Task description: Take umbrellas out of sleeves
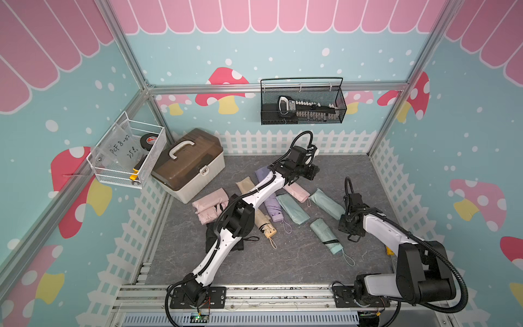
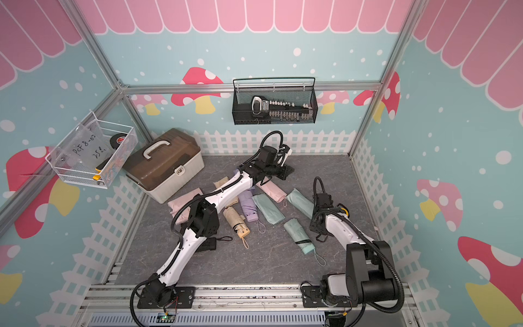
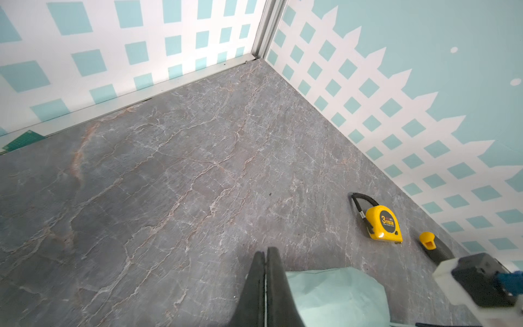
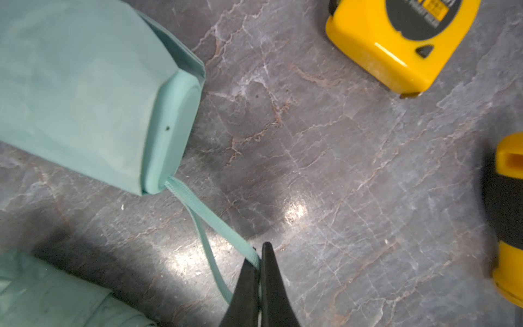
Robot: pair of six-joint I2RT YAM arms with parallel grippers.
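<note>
My right gripper is shut on the thin cord (image 4: pixel 209 212) of a mint sleeved umbrella (image 4: pixel 81 81) in the right wrist view. My left gripper is shut, nothing visible between its fingers, raised toward the back over bare table beyond a mint fabric piece (image 3: pixel 337 299). Rolled and sleeved umbrellas lie across the middle: pink (image 2: pixel 271 189), lavender (image 2: pixel 248 204), beige (image 2: pixel 235 220), mint (image 2: pixel 298 235) and mint (image 2: pixel 267 207). Another pink bundle (image 1: pixel 209 204) lies at left, and a black one (image 2: pixel 206 244) is partly hidden under my left arm.
A tool box (image 1: pixel 188 163) stands back left; wire baskets (image 1: pixel 302 117) hang on the back and left walls. A yellow tape measure (image 4: pixel 397 43) and yellow-black tool (image 4: pixel 509 212) lie at the right. The back right table is clear.
</note>
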